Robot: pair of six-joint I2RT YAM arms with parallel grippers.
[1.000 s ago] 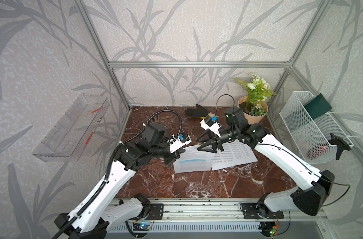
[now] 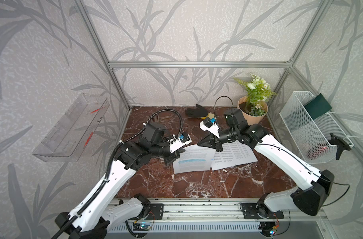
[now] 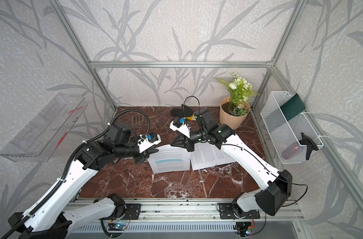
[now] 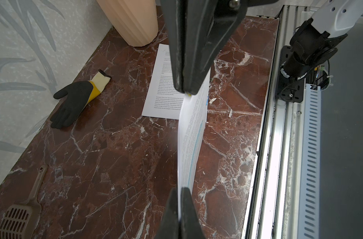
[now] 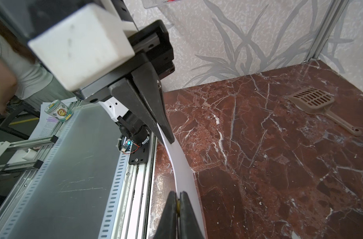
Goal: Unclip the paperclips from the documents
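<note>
A printed document [image 2: 191, 157] with a blue highlighted band stands raised off the table, its face toward the front. My left gripper is shut on its left edge, and the sheet shows between the fingers in the left wrist view. At the upper right corner my right gripper [image 2: 199, 145] is shut, its fingertips at the paper's edge. A small yellow spot, perhaps a paperclip [image 5: 178, 205], shows at those fingertips; whether it is gripped I cannot tell. A second printed document [image 2: 234, 154] lies flat to the right, partly behind the right arm.
A black and yellow glove [image 4: 74, 99], a brown slotted scoop [image 5: 313, 99] and a potted plant [image 2: 253, 103] stand or lie toward the back. A clear bin [image 2: 66, 131] hangs left, a white mesh basket [image 2: 304, 123] right. The table's front is clear.
The right gripper's fingers have closed from open to shut at the raised sheet's upper corner. The left arm has stayed still; the sheet has shifted only slightly.
</note>
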